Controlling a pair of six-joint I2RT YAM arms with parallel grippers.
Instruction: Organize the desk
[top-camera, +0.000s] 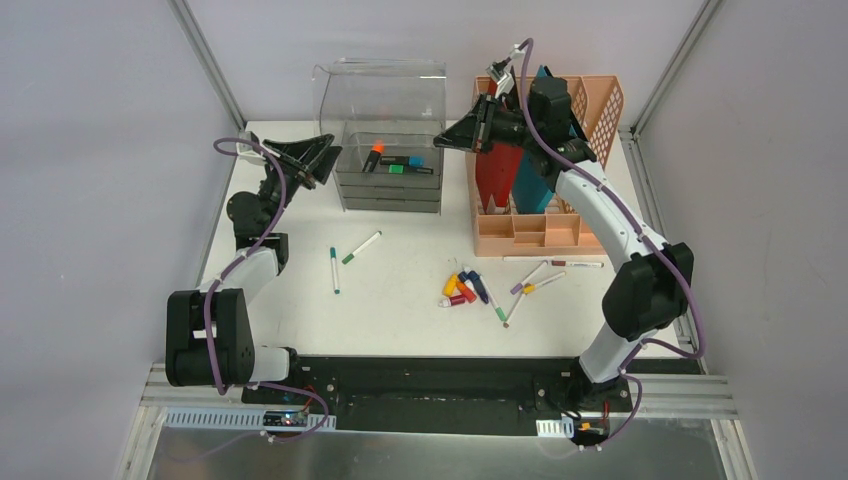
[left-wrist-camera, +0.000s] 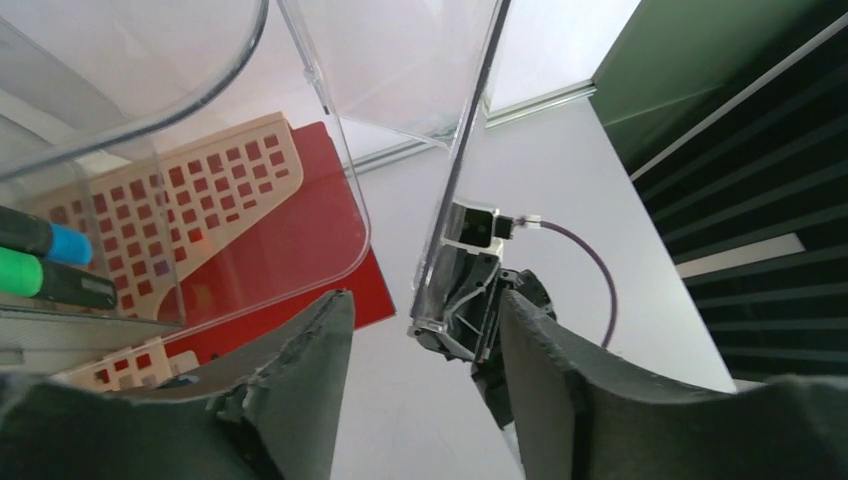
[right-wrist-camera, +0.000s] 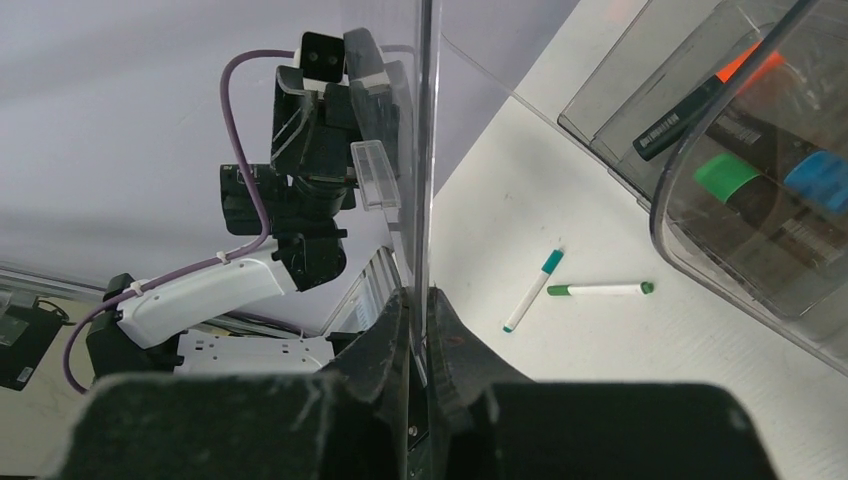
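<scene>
The clear acrylic organizer stands at the back centre with its lid raised, black highlighters with orange, blue and green caps inside. At its right, my right gripper is shut on the lid's clear edge, which runs vertically between its fingers in the right wrist view. My left gripper is at the organizer's left, part open, with the lid's edge ahead of the gap between its fingers.
A peach rack with red and blue folders stands at the right. Two markers lie front left; several markers and short coloured tubes lie centre right. The front left of the desk is mostly clear.
</scene>
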